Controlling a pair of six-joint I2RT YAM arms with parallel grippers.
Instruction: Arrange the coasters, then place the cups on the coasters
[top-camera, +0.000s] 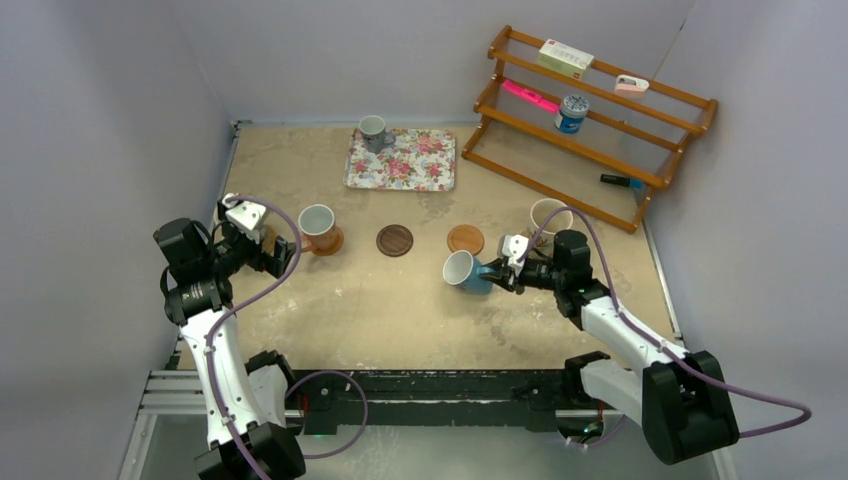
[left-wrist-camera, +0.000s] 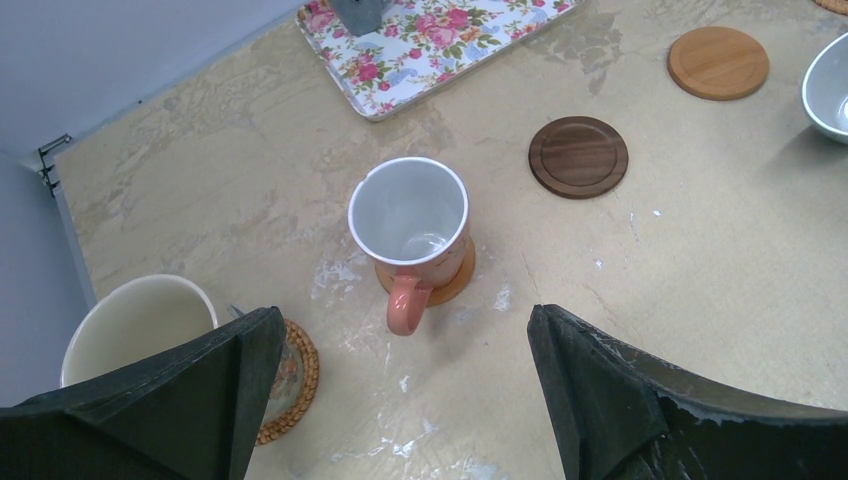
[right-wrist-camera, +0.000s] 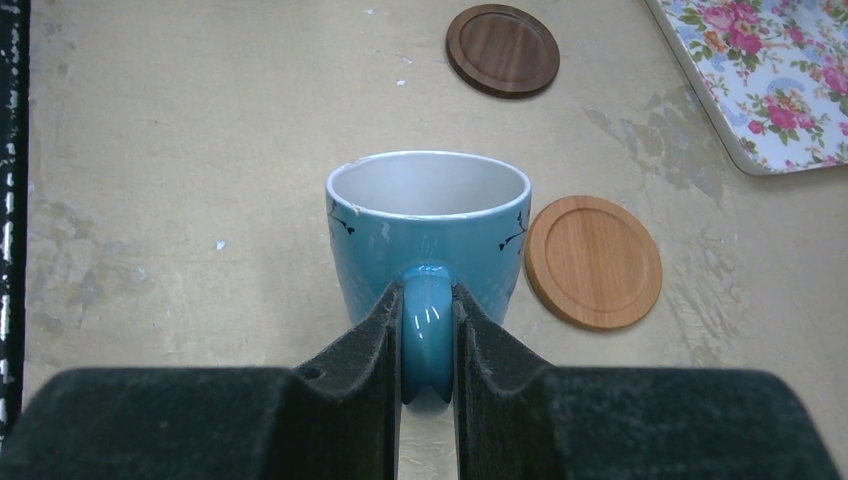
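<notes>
The blue cup (top-camera: 472, 274), white inside, has its handle (right-wrist-camera: 427, 335) between the closed fingers of my right gripper. In the top view it is in front of the light wooden coaster (top-camera: 465, 239), which is bare and beside the cup in the right wrist view. Whether the cup touches the table cannot be told. A dark wooden coaster (top-camera: 394, 240) lies bare near the table's middle. My left gripper is open and empty, over the left side. Ahead of it a pink cup (left-wrist-camera: 415, 230) stands on its coaster.
A cream cup (left-wrist-camera: 140, 325) is partly hidden by a left finger. Another cream cup (top-camera: 550, 216) stands behind the right arm. A grey cup (top-camera: 372, 133) sits on the floral tray (top-camera: 420, 175). The wooden rack (top-camera: 545, 187) fills the back right. Front middle table is clear.
</notes>
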